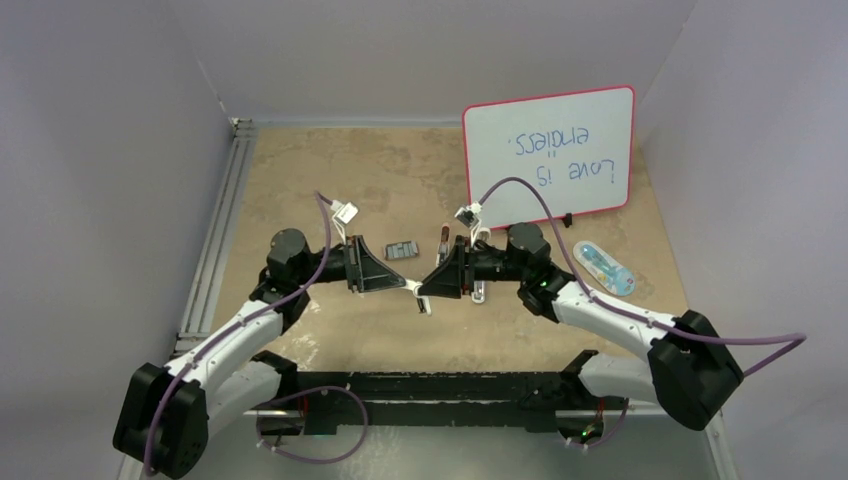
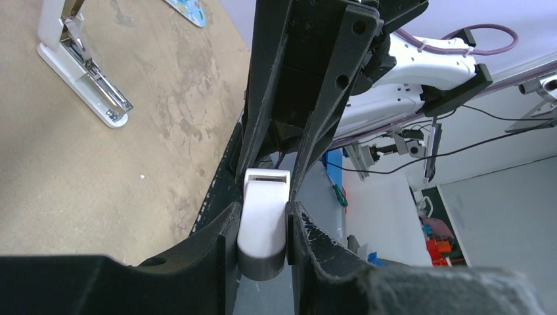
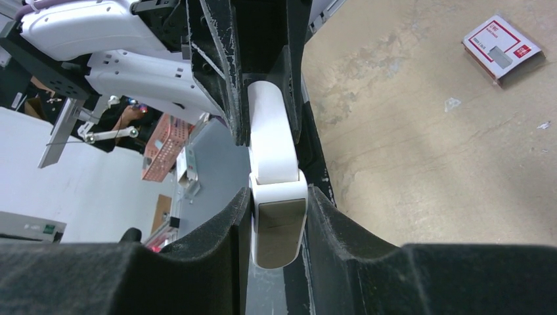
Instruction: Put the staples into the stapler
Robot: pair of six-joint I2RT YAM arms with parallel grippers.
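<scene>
Between my two grippers hangs a slim white object, gripped at both ends; what it is cannot be told for sure. My left gripper is shut on its near end, a rounded white piece with a grey tip. My right gripper is shut on the other end, which looks like a white sleeve with a grey-brown end. A white stapler stands opened on the table, its metal magazine showing; in the top view my right arm partly covers it. The staple box, white with red edging, lies on the table beneath my left gripper, which hides it in the top view.
A whiteboard with writing lies at the back right. A blue and white packaged item rests on the right. A small white and black piece shows just below the grippers. The table's left side is clear.
</scene>
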